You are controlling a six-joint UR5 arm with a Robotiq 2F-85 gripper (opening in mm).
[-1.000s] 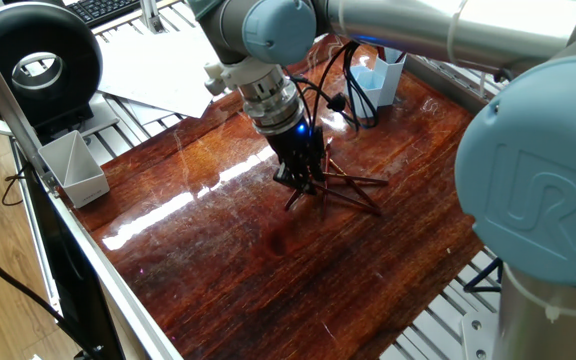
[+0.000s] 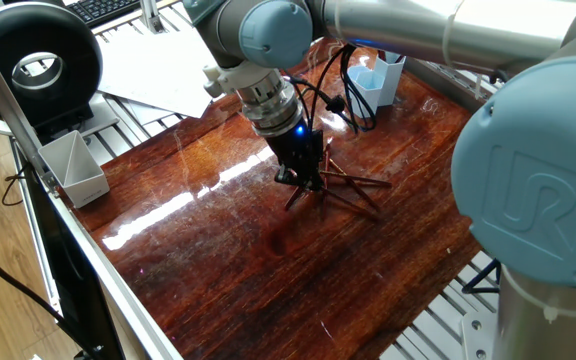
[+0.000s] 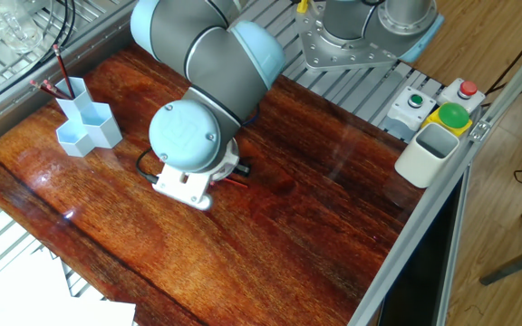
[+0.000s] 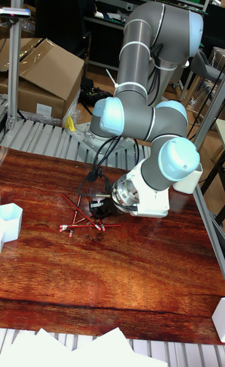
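Note:
Several thin red pencils lie crossed in a loose pile on the dark wooden table. My black gripper points down at this pile, its tip among the pencils or touching them. From the side, the gripper sits at the pile's right end. Its fingers are dark and small here, and whether they are apart or closed on a pencil cannot be made out. In the second exterior view the wrist hides the gripper and most of the pile; only a short piece of red pencil shows.
A light blue hexagonal holder with several pencils upright in one cell stands near a table edge. A white box stands at the opposite edge. White paper lies beyond the table. Much of the tabletop is bare.
My gripper has barely moved. A pencil end at the right of the pile has shifted slightly outward; the other pencils look nearly the same.

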